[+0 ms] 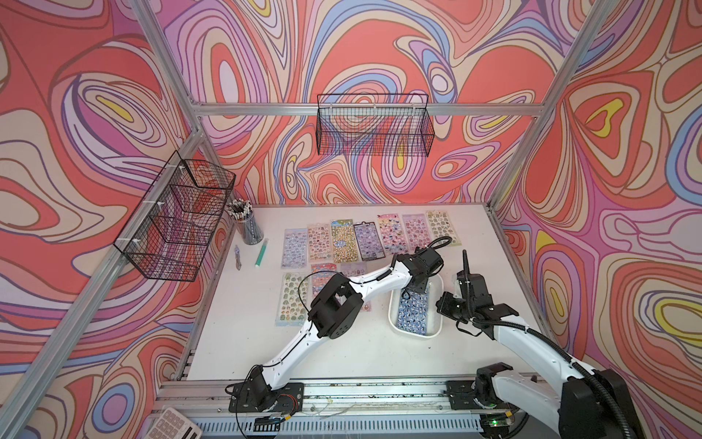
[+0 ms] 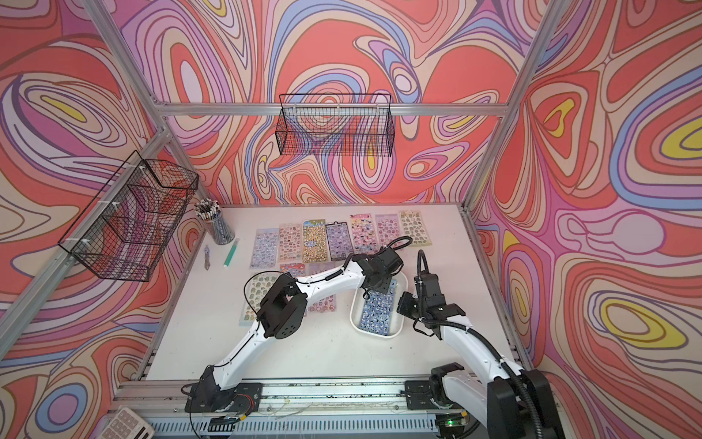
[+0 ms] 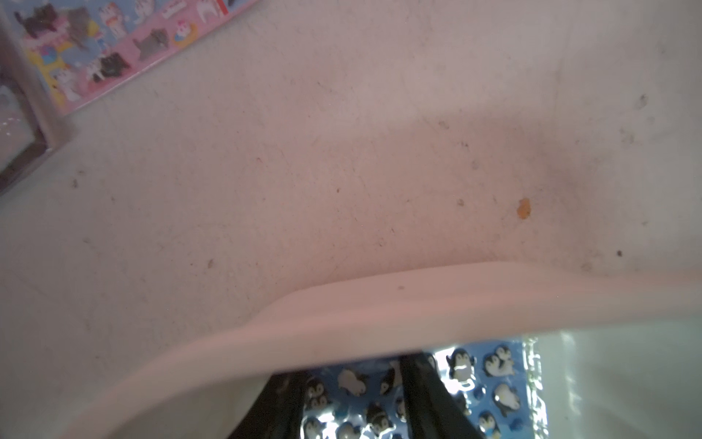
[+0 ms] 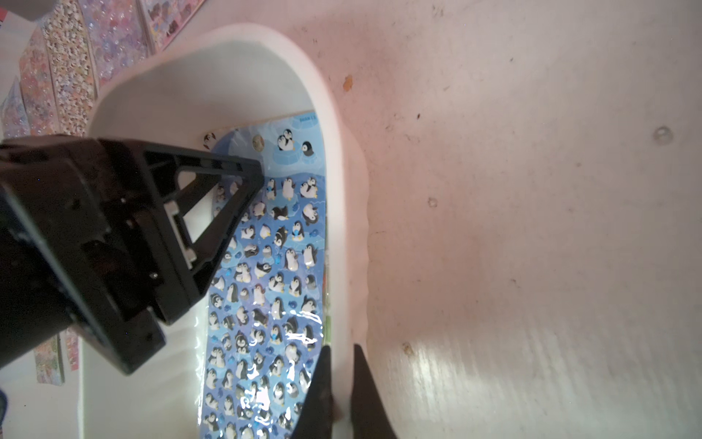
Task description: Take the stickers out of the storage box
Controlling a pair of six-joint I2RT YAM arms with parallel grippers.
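A blue penguin sticker sheet (image 4: 270,292) lies inside the white storage box (image 4: 336,183). My left gripper reaches down over the box from the left, its fingertips at the sheet's upper part; how far apart they are is hard to judge in the dim left wrist view, and whether paper is between them is unclear. My right gripper is at the box's right long rim, its dark fingers low in the right wrist view, shut, with the rim in view between or behind them; whether it touches the rim I cannot tell.
Sticker sheets (image 1: 343,240) lie in a row along the back, with more left of the box. A pen holder (image 1: 248,226) stands at the back left, wire baskets (image 1: 373,131) hang on the frame. The table's front (image 1: 351,358) and right are largely clear.
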